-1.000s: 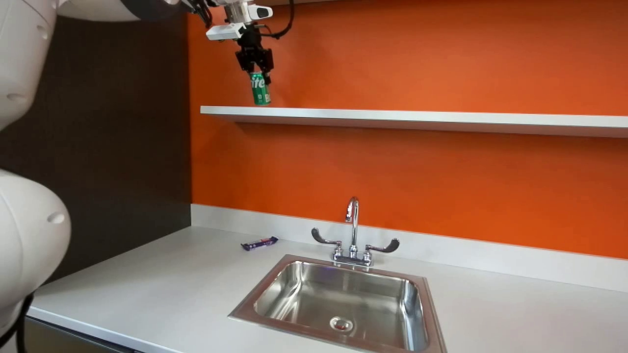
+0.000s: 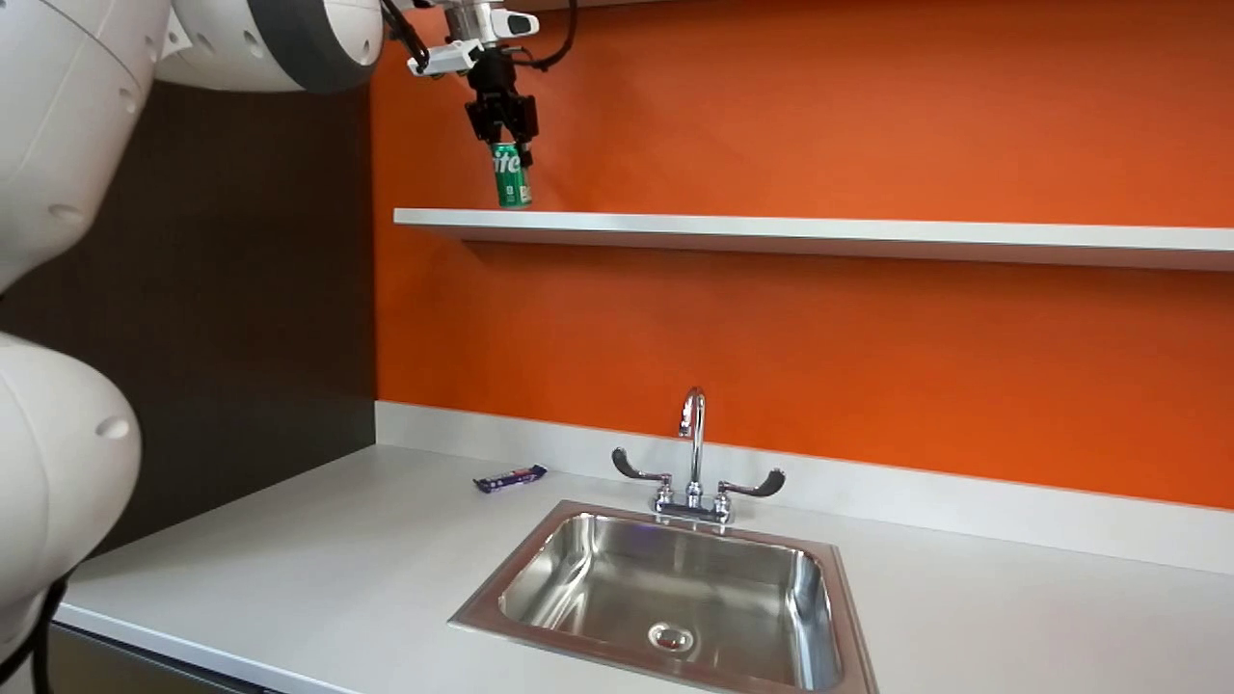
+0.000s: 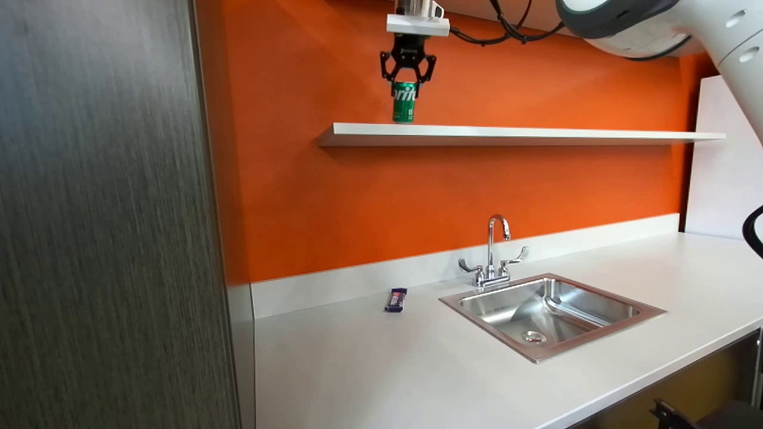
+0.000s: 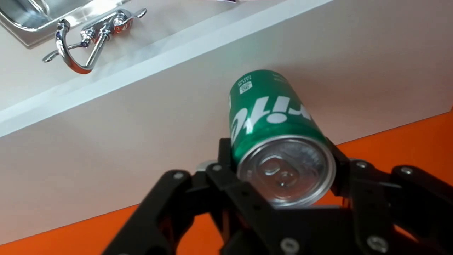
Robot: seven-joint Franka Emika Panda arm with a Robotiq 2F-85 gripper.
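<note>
A green soda can is between the fingers of my gripper, which is shut on its upper part. In exterior view 2 the can stands nearly upright at the white shelf, near the shelf's left end. Whether its base touches the shelf I cannot tell. From the wrist, the lid and tab of the can face me, with one black finger on either side.
The rest of the shelf is bare. Below it, a purple-wrapped bar lies on the counter, left of the steel sink and its faucet. An orange wall is behind the shelf, and a dark panel closes the left side.
The arm's upper links have shifted a little in exterior view 1. My gripper and the can stay at almost the same spot, the can still held.
</note>
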